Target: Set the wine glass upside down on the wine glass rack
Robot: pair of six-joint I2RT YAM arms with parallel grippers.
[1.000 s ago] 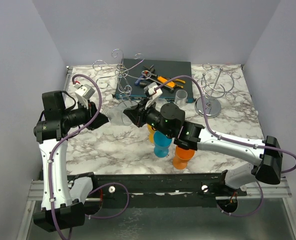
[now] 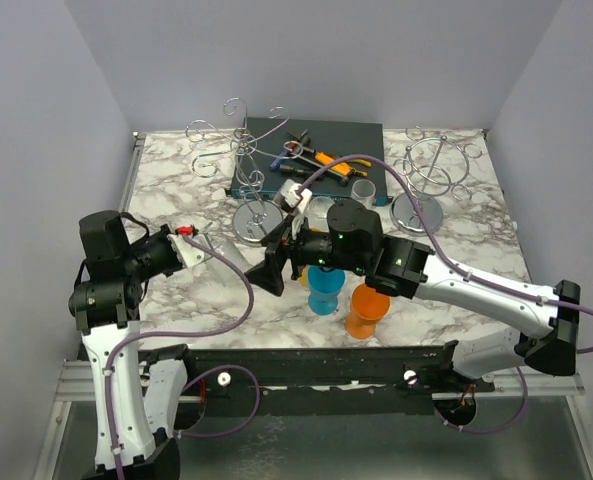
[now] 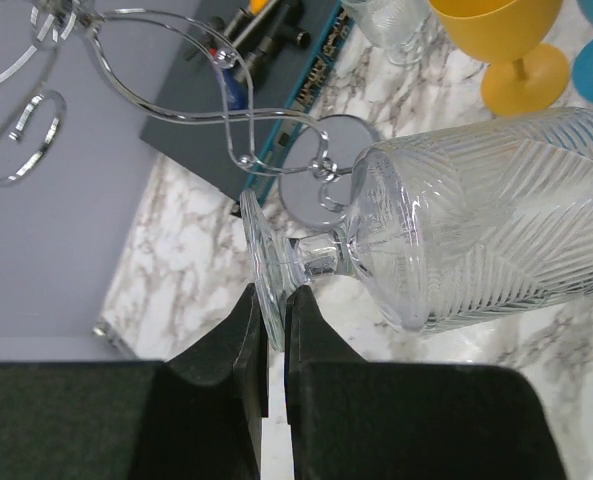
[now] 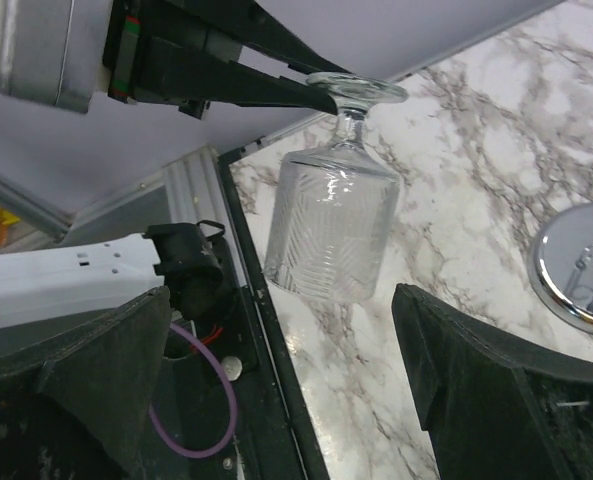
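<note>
My left gripper is shut on the clear wine glass [image 3: 486,215] at its foot and stem. In the left wrist view the glass lies sideways; in the right wrist view it hangs bowl down, foot up. Behind it in the left wrist view is the chrome wine glass rack [image 3: 226,117], with curled holders and a round base [image 3: 306,195]. My right gripper is open, with nothing between its fingers, just right of the glass in the top view.
Blue [image 2: 325,290], orange [image 2: 368,310] and yellow [image 3: 501,25] goblets stand beside the right arm. A second rack [image 2: 431,180] is at the back right, a dark tool mat [image 2: 361,140] at the back middle. The marble front left is clear.
My left gripper has turned and shifted, carrying the glass slightly left and forward, away from my right gripper. The right arm has moved slightly toward the front right.
</note>
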